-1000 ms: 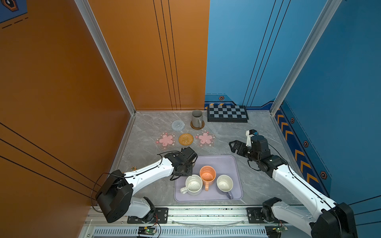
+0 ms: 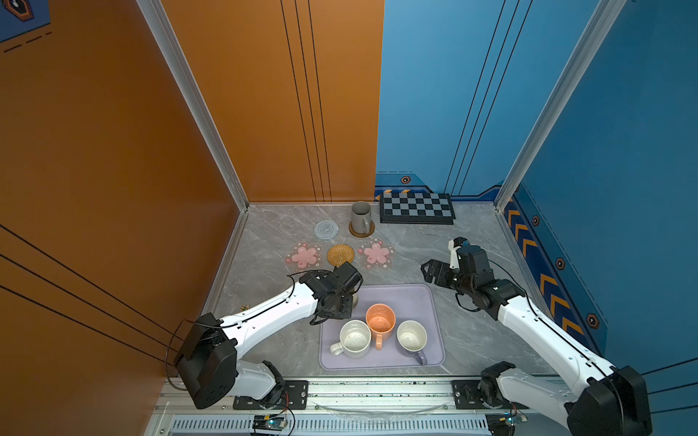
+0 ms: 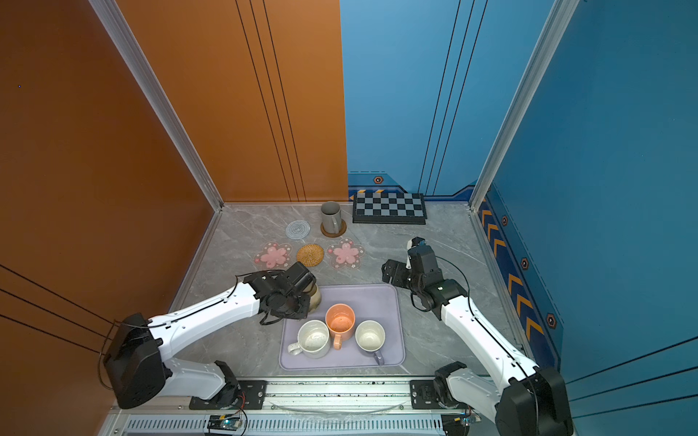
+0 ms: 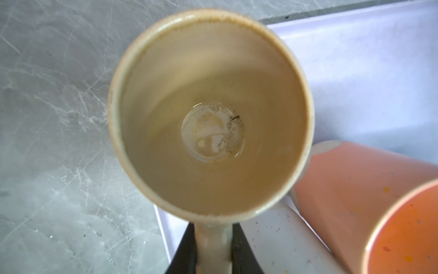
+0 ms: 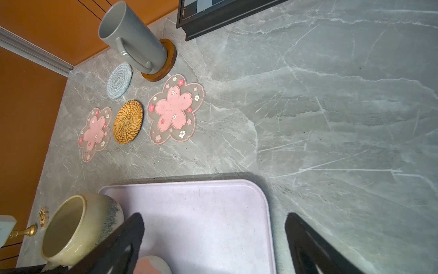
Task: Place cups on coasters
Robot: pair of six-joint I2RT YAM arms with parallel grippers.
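Note:
A cream cup (image 4: 212,59) is upright in my left gripper, which is shut on its handle. In the right wrist view the cream cup (image 5: 91,223), grey-speckled outside, shows at the tray's far left corner; the left arm mostly covers it from above. An orange cup (image 2: 380,318), a white cup (image 2: 354,338) and a white cup with a grey handle (image 2: 412,335) stand in the lilac tray (image 2: 403,290). A grey mug (image 2: 360,218) stands on a brown coaster (image 2: 351,231). My right gripper stands open and empty, right of the tray.
Bare coasters lie behind the tray: a woven tan one (image 2: 340,255), two pink flower ones, left (image 2: 302,255) and right (image 2: 376,253), and a light blue one (image 2: 326,229). A checkered board (image 2: 416,208) lies at the back. Table on the right is clear.
The right arm has hardly moved.

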